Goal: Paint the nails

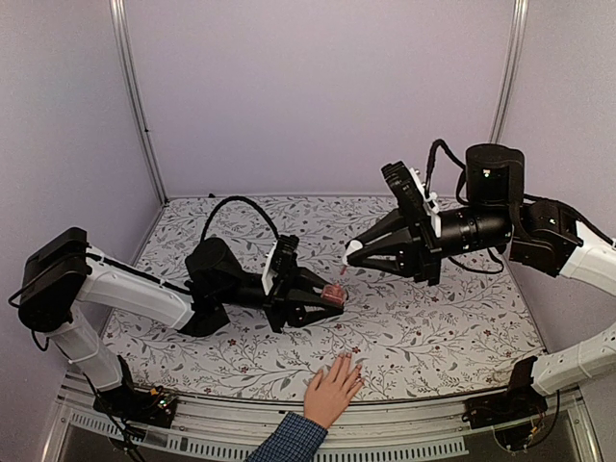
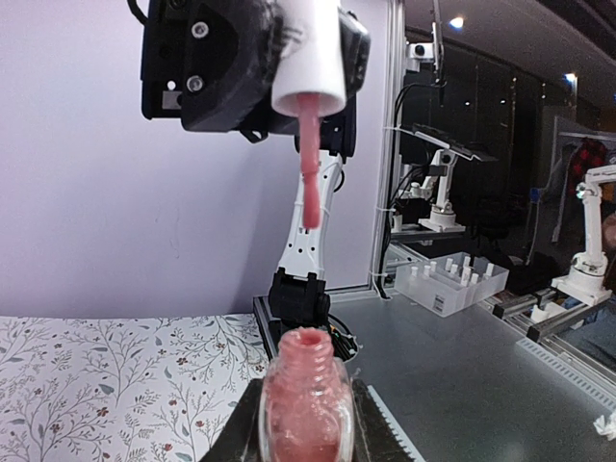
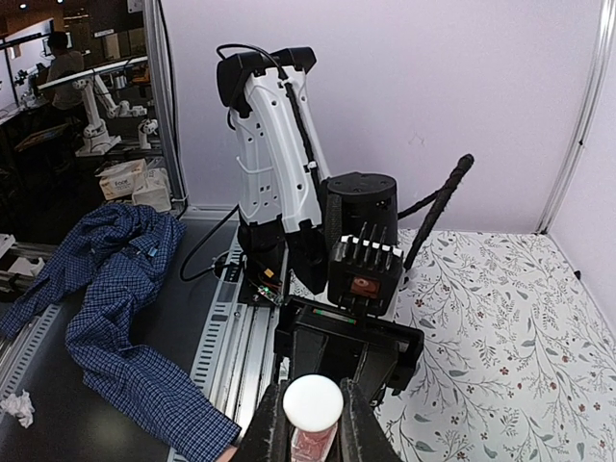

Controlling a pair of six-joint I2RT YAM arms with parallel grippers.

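Observation:
In the top view my left gripper (image 1: 329, 295) is shut on a pink nail polish bottle (image 2: 306, 409). The bottle stands upright and its neck is uncapped in the left wrist view. My right gripper (image 1: 358, 256) is shut on the white cap (image 2: 310, 72). A pink-coated brush (image 2: 310, 164) hangs down from the cap, its tip clear above the bottle's mouth. A hand (image 1: 333, 385) lies palm down at the table's front edge, below the bottle in the top view. Its fingers point away from the edge; nail colour is too small to judge.
Floral cloth (image 1: 423, 337) covers the table, which is bare around the hand. The hand's checked blue sleeve (image 1: 294, 438) comes in over the front rail (image 1: 404, 423). A plastic bin (image 2: 452, 284) stands outside the work area.

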